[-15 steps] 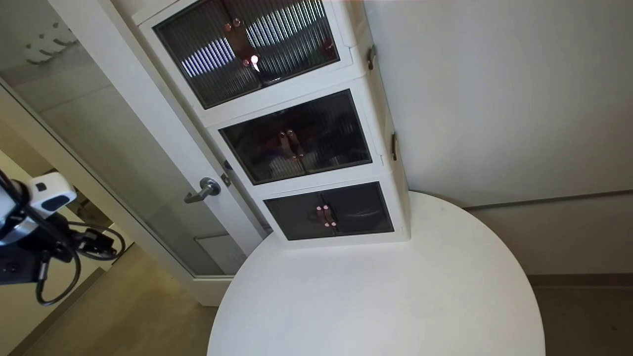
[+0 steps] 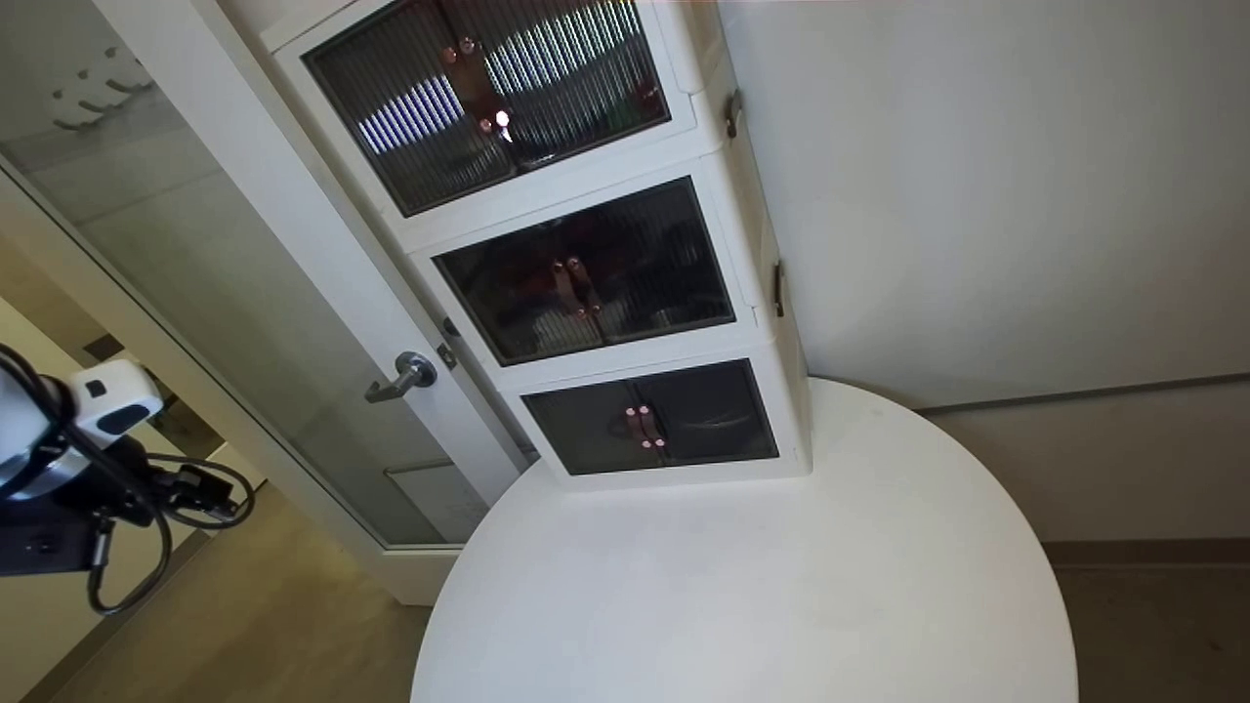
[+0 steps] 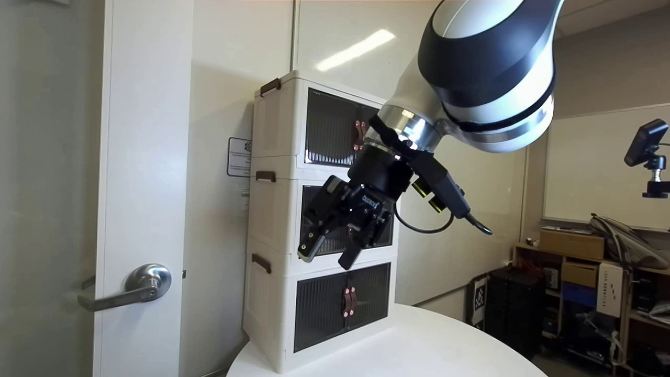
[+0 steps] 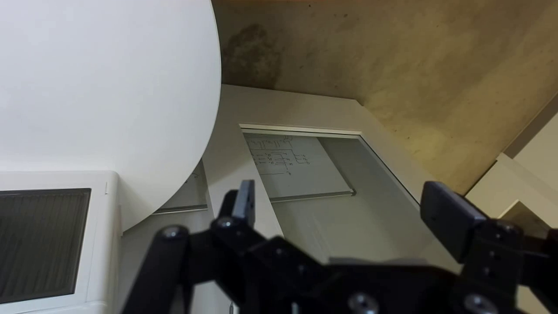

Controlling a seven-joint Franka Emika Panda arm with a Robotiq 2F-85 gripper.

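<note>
Wide apart, the fingers of my gripper have nothing between them in the wrist view; it is open. From exterior view 2, the gripper (image 3: 327,255) hangs in the air, angled downward, across the line of sight to the white cabinet stack (image 3: 271,213). Its distance from the cabinet is hard to judge there. Three stacked units, each with dark ribbed double doors and brown handles, make up the stack. The bottom handles (image 2: 645,428), middle handles (image 2: 576,288) and top handles (image 2: 475,84) show in exterior view 1. All these doors look closed.
The round white table (image 2: 762,586) under the cabinet is bare where it shows. Left of the cabinet stands a glass-panelled door with a metal lever (image 3: 129,289). A wall runs along the cabinet's other side. Cluttered shelves (image 3: 574,270) stand in the background.
In exterior view 1, the visible part of my arm and its cable have shifted slightly right and down. Cabinet, table and room door look the same.
</note>
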